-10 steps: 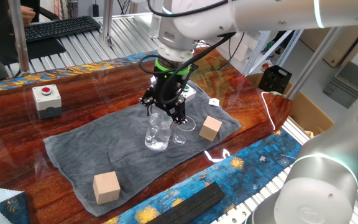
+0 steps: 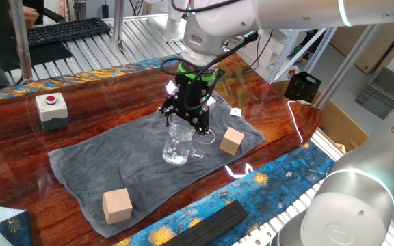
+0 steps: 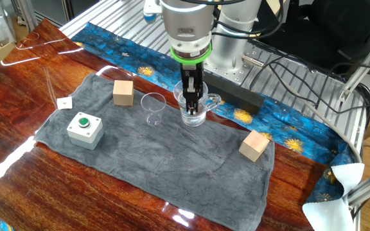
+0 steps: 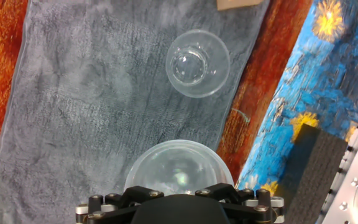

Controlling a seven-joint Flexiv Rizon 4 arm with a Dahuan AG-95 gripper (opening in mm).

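A clear glass mug is held in my gripper just above the grey towel, its handle toward the right in exterior view 2. My gripper points down at the top of the mug and overlaps its rim in both exterior views. From the wrist, the round rim shows just ahead of the gripper, whose black linkages spread to either side. The fingertips are hidden there, but they are closed on the mug. Close beside the mug is an empty clear glass, apart from it in the wrist view.
Two wooden blocks lie on the towel. A green-button box sits near one end; a red-button box stands off the towel. A dark bar lies along the blue cloth. The towel's middle is clear.
Over the last second my gripper has shifted slightly right in exterior view 1, and the mug has shifted a little the same way. The blocks and the other glass look unmoved.
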